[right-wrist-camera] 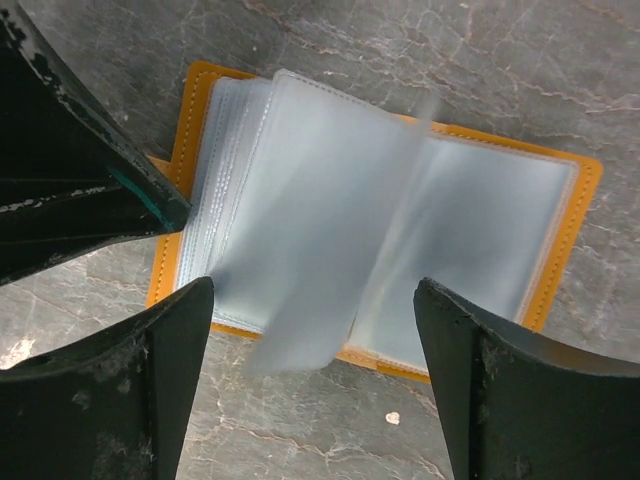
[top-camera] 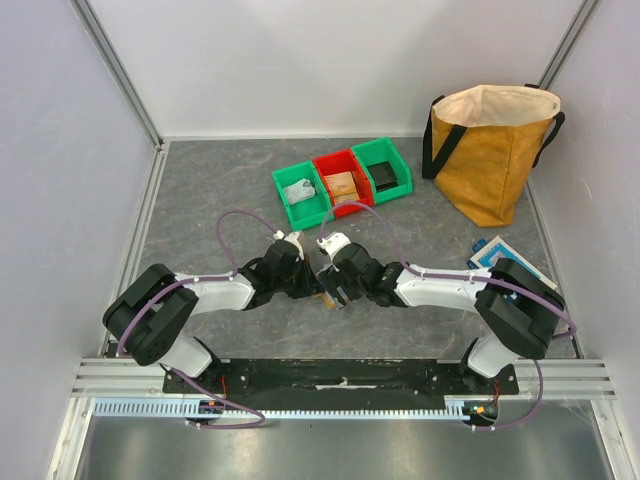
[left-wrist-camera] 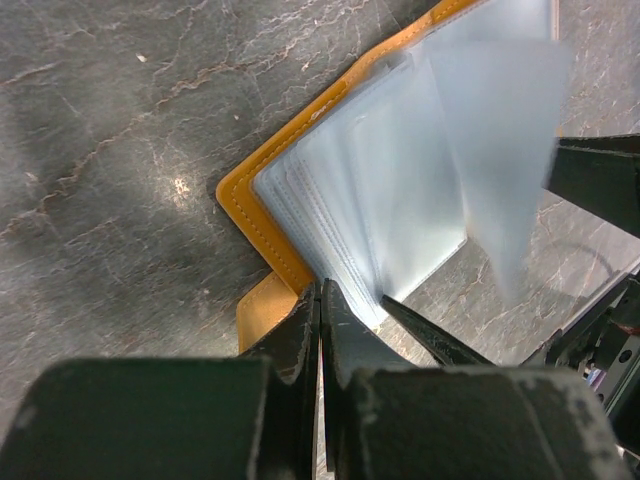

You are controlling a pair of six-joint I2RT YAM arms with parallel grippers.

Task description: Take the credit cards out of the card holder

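The orange-edged card holder [right-wrist-camera: 570,215] lies spread open on the table, its clear plastic sleeves [right-wrist-camera: 300,190] fanned out. One sleeve stands up, lifted off the rest. In the left wrist view my left gripper is shut, its tips at the holder's orange corner [left-wrist-camera: 245,200] and the sleeve edges. The right gripper is open and straddles the raised sleeve, with one finger [right-wrist-camera: 175,345] on each side of it. From above, both arms hide most of the holder. No card can be made out in the sleeves that show.
Behind the arms stand a green tray [top-camera: 312,217] with a white item, a red tray [top-camera: 359,208] with tan items and another green tray [top-camera: 404,188] with a dark item. An orange bag [top-camera: 490,170] is at the back right.
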